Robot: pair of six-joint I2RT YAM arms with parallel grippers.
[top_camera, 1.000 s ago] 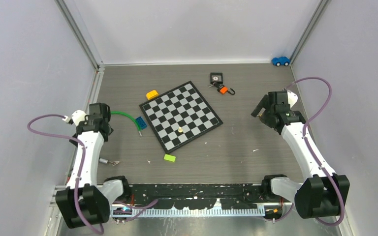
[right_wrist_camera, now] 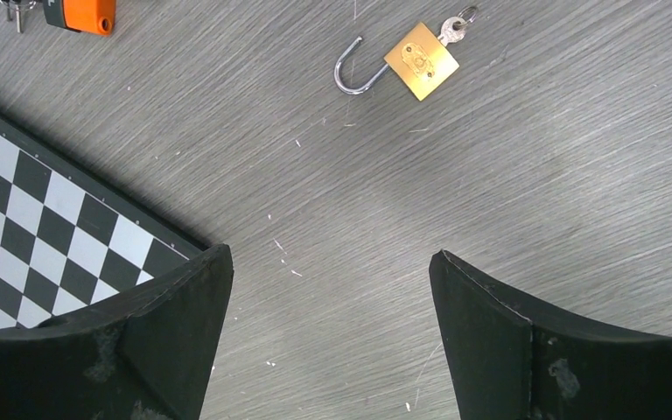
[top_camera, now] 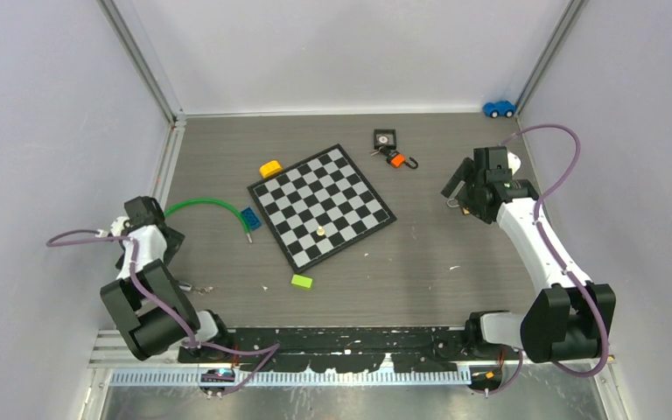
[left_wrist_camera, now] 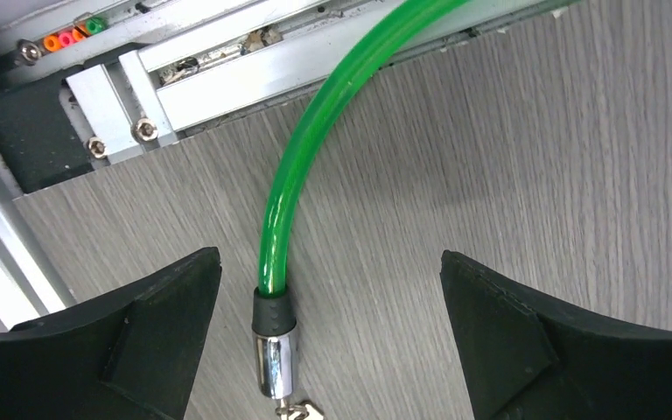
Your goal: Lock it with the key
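In the right wrist view a brass padlock (right_wrist_camera: pixel 421 61) lies on the table with its shackle swung out and a key (right_wrist_camera: pixel 451 29) on a ring at its end. My right gripper is above the table short of it, fingers apart and empty. In the top view this gripper (top_camera: pixel 472 188) mostly hides the padlock. My left gripper stands open over the table at the far left; between and below its fingers lies a green hose (left_wrist_camera: pixel 308 140) with a metal end (left_wrist_camera: pixel 276 360) and a small metal piece partly cut off at the image edge.
A checkerboard (top_camera: pixel 322 208) lies mid-table, near a black-orange lock (top_camera: pixel 397 160), a dark square object (top_camera: pixel 385 138), a yellow piece (top_camera: pixel 270 168), a lime block (top_camera: pixel 302 281) and a blue piece (top_camera: pixel 250 219). A blue car (top_camera: pixel 499 108) stands back right. Right-centre table is fairly clear.
The left arm has drawn back toward the left and down in the top view. The right arm has shifted slightly left, uncovering part of the padlock.
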